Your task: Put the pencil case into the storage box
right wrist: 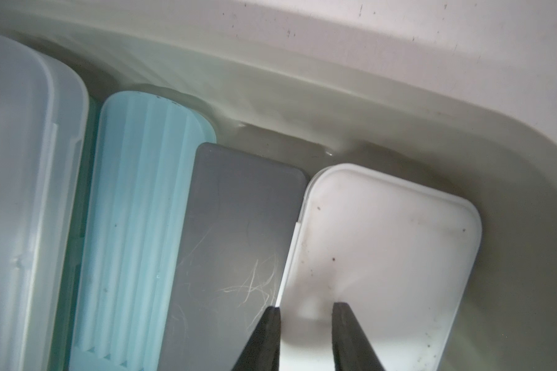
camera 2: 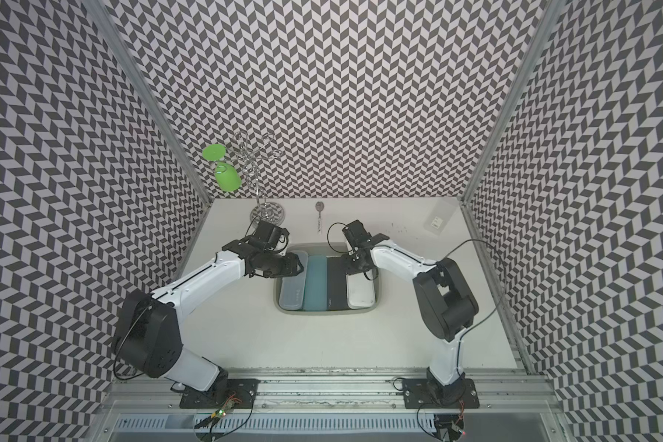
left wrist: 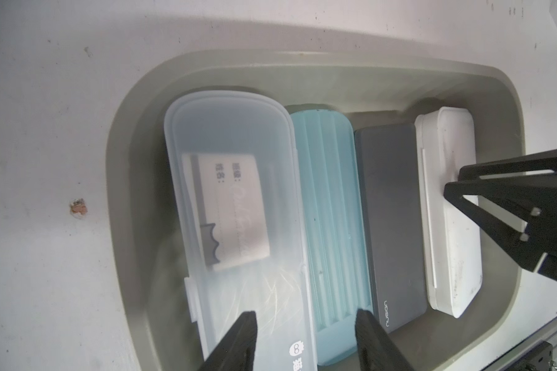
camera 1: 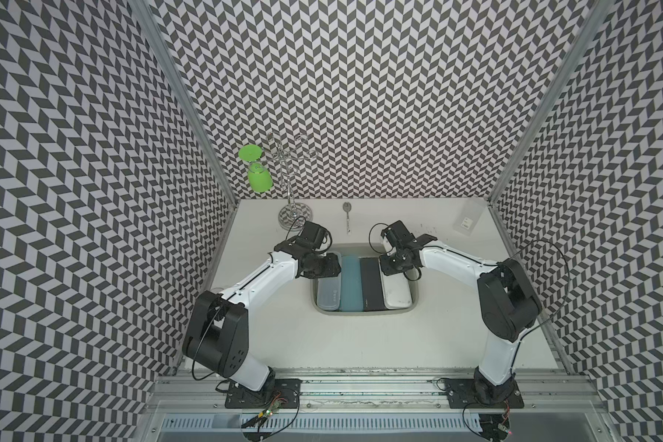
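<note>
The grey-green storage box [left wrist: 122,185] holds a row of pencil cases: a translucent one [left wrist: 229,123] at the left, then a teal ribbed one [left wrist: 328,185], a dark grey one [left wrist: 393,222] and a white one [left wrist: 455,247] at the right. My left gripper is over the translucent case, its fingers apart with the case's right edge visible between them. Over the white case, near its left edge, is my right gripper. A narrow gap separates its fingers, with white surface showing there; whether it grips anything cannot be made out.
Behind the box stand a metal rack with a green cup [camera 1: 259,178] and a small spoon [camera 1: 347,210]. A clear container [camera 1: 468,216] lies at the back right. Table space [camera 1: 331,342] in front of the box is free.
</note>
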